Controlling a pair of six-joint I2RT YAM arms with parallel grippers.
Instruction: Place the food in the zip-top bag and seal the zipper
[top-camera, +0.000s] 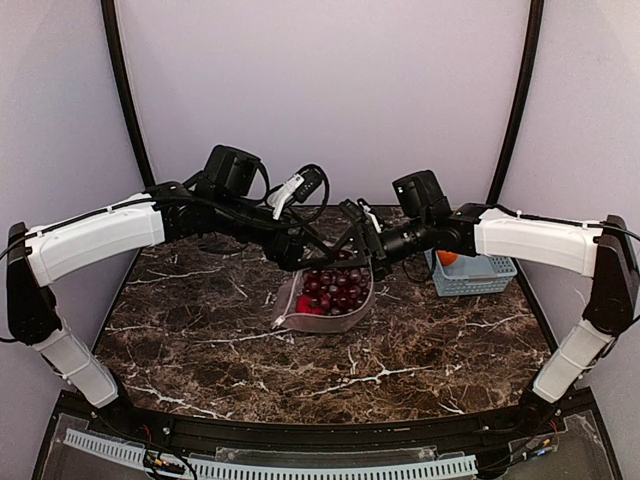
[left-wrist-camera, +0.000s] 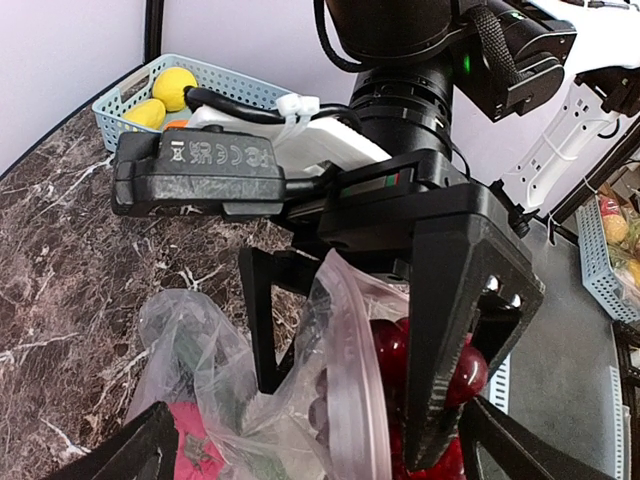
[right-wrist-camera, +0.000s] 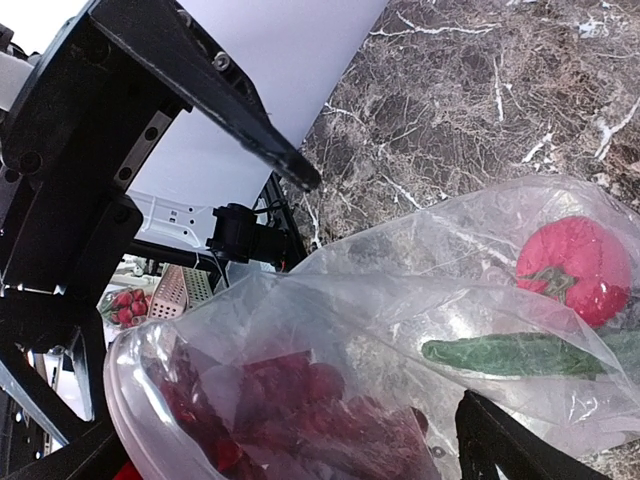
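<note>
The clear zip top bag (top-camera: 335, 322) stands on the marble table with its mouth up. Dark red grapes (top-camera: 340, 290) fill much of it, and a red tomato (right-wrist-camera: 578, 270) and a green cucumber (right-wrist-camera: 510, 355) show through the plastic. My left gripper is open over the bag, its fingers at either side of the plastic. Opposite it, my right gripper (top-camera: 345, 255) also stands open, and in the left wrist view the bag's raised edge (left-wrist-camera: 355, 350) rises between its fingers. Both grippers overlap the bag's mouth from above, hiding the zipper there.
At the back right, a light blue basket (top-camera: 475, 280) holds an orange (top-camera: 447, 257); yellow fruit (left-wrist-camera: 174, 88) also shows in it. Bare marble (top-camera: 300, 370) lies in front of the bag and to its left.
</note>
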